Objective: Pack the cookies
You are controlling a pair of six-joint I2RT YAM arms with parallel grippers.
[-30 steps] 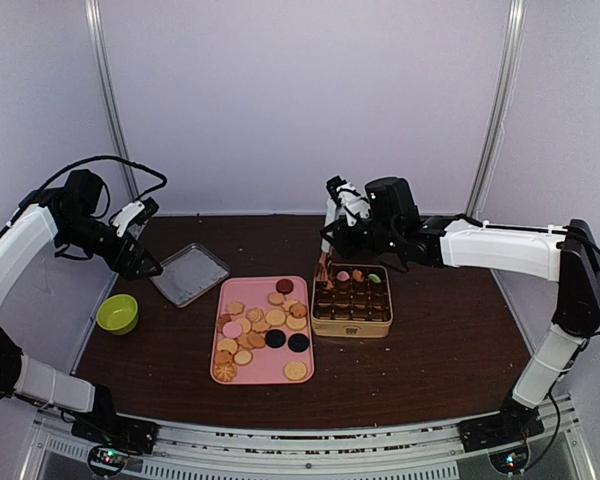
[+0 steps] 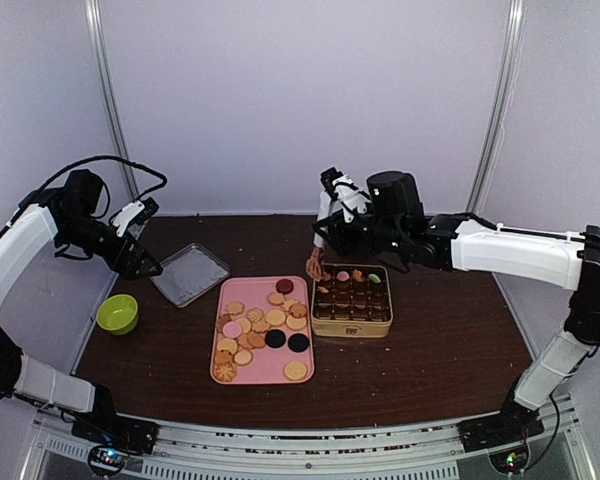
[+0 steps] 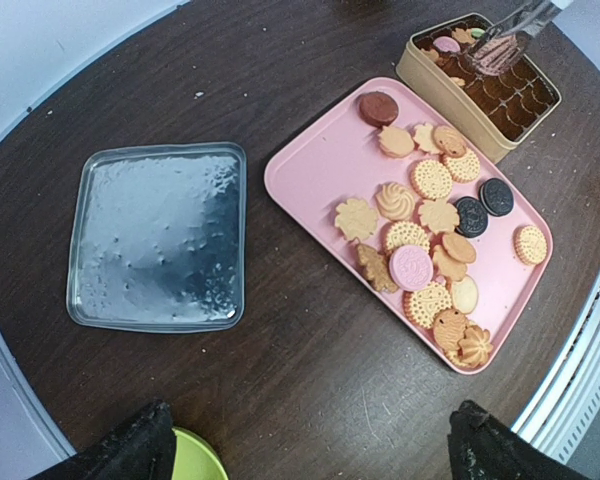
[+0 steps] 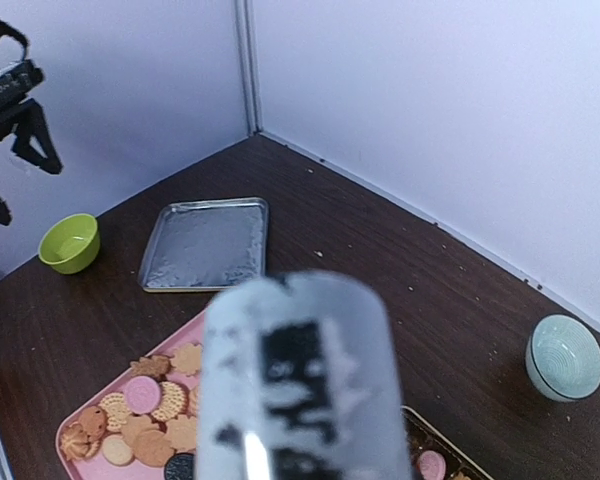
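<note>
A pink tray (image 2: pixel 225 370) holds several cookies. Beside it the cookie tin (image 2: pixel 350 328) has a few cookies in its brown compartments. My right gripper (image 2: pixel 330 225) is shut on a pale tool (image 4: pixel 295 380) with a pinkish lower end, raised above the tin's back-left; the tool blocks much of the right wrist view, and whether a cookie is in it I cannot tell. My left gripper (image 2: pixel 140 262) stands open and empty above the table's left side.
A metal tray (image 2: pixel 190 272) lies at the back left, a green bowl (image 2: pixel 117 312) at the left. A pale blue bowl (image 4: pixel 564 355) shows in the right wrist view. The front right of the table is clear.
My right gripper has risen and moved slightly left with the tool, lifting its end out toward the tin's back-left edge. The left arm stays still.
</note>
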